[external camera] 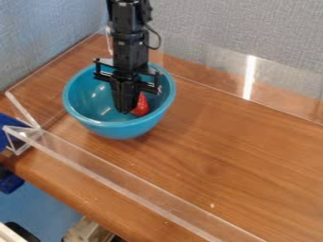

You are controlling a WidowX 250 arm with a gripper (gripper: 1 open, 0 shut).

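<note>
A light blue bowl (pixel 97 113) stands on the wooden table (pixel 228 165) at the left in the camera view. My black gripper (pixel 127 104) reaches down into it from above, its fingertips low inside. A small red object (pixel 143 103) lies in the bowl just right of the fingers, partly behind them. The fingers appear close together, and I cannot make out anything between them.
A transparent edge strip runs along the table's near-left side, with dark blue objects and a white frame at the far left. Grey walls stand behind and to the left. The table's right half is clear.
</note>
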